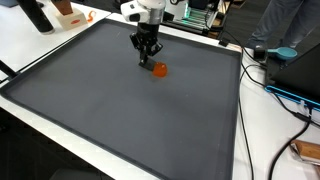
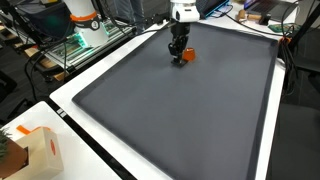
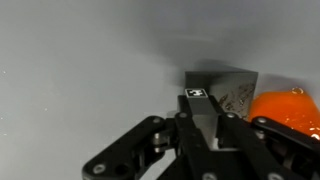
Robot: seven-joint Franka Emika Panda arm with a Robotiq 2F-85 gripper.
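Note:
My gripper is shut on a small dark grey block (image 3: 238, 92), which shows behind and to the right of the fingertips in the wrist view. How far the fingers overlap the block is partly hidden. Right beside the block lies a rounded, shiny orange object (image 3: 288, 108), cut off by the frame's right edge and partly covered by the gripper. In exterior view 1 the orange object (image 1: 160, 70) rests on the grey table just right of the gripper (image 1: 146, 61). Exterior view 2 also has the orange object (image 2: 188, 55) close to the gripper (image 2: 178, 61).
The grey tabletop (image 1: 120, 110) is bare across its front and middle. Cables (image 1: 285, 95) run along its right side. An orange-and-white item (image 1: 70, 18) stands beyond the far left edge. A pale box (image 2: 45, 155) sits off the near left corner in exterior view 2.

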